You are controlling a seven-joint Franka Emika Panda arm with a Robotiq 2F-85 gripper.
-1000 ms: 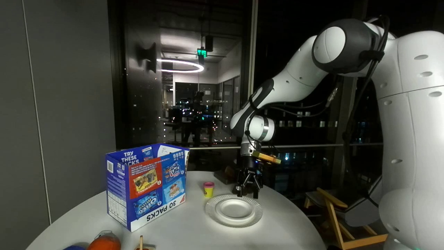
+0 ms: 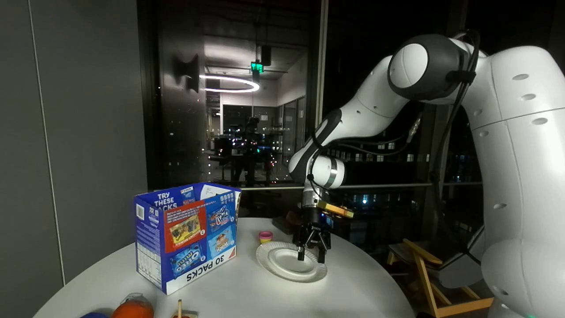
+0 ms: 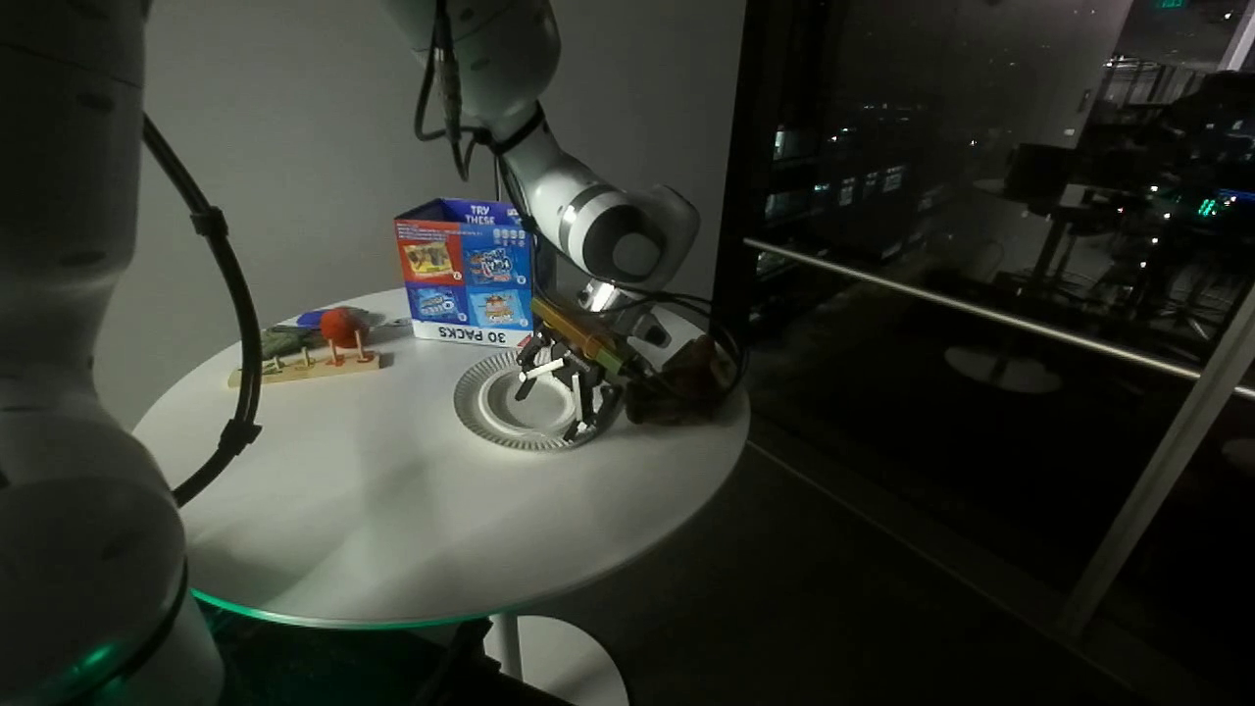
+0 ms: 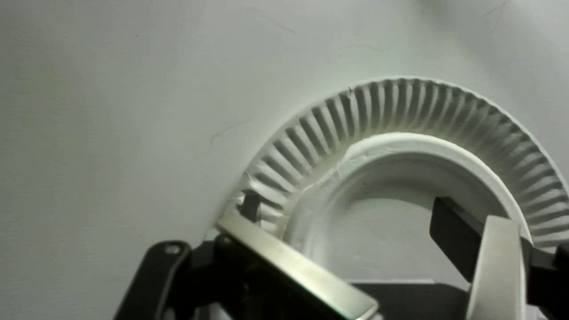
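Observation:
A white paper plate (image 2: 267, 265) with a fluted rim lies on the round table, with a smaller white plate or bowl (image 2: 291, 260) inside it. Over the right part of the plates, my gripper (image 2: 311, 256) points down with its fingers apart. In the wrist view, one finger of the gripper is at the fluted rim and the other is over the smaller dish (image 4: 384, 229). Nothing shows held between them. Whether the fingertips touch the plate is unclear. From the side, the gripper (image 3: 549, 408) appears low at the plate's far right.
A blue snack box (image 2: 201, 244) stands left of the plates. Close behind them is a pink-lidded yellow cup (image 2: 265, 236), partly hidden. A wooden peg board (image 3: 312, 366) and an orange ball (image 3: 343, 326) sit farther off. The table (image 3: 388, 494) in front is clear.
My gripper has come down and slightly left. Both plates have shifted left and back toward the yellow cup, whose lower part is now covered, and the larger plate looks tilted.

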